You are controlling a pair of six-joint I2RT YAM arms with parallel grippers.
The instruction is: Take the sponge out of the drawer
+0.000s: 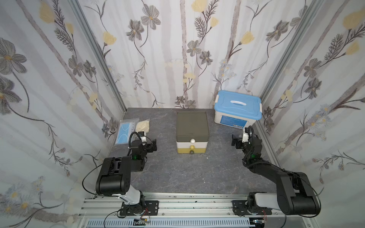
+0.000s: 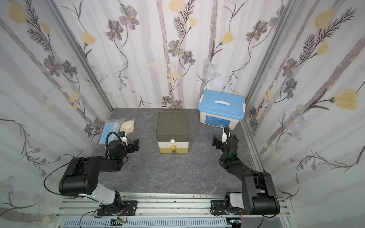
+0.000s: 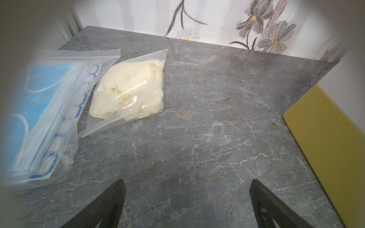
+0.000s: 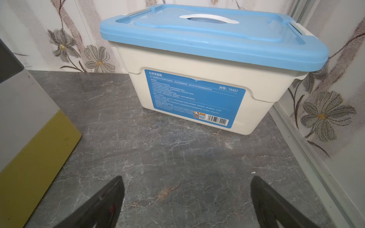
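A small drawer cabinet [image 1: 192,127] stands mid-table, its top and upper drawer dark olive, then a white drawer [image 1: 184,144] and a yellow drawer [image 1: 183,150]. Round knobs stick out of the front, and every drawer looks closed. No sponge shows in any view. To the cabinet's left, my left gripper is open above bare table, its fingers [image 3: 106,203] spread wide. My right gripper hangs open on the cabinet's other side, with nothing between its fingers. Both grippers are well apart from the cabinet.
A white box with a blue lid [image 4: 213,32] stands at the back right. Bagged blue masks [image 3: 41,110] and a bag of cream gloves [image 3: 131,89] lie at the back left. Table in front of the cabinet [image 1: 190,174] is clear.
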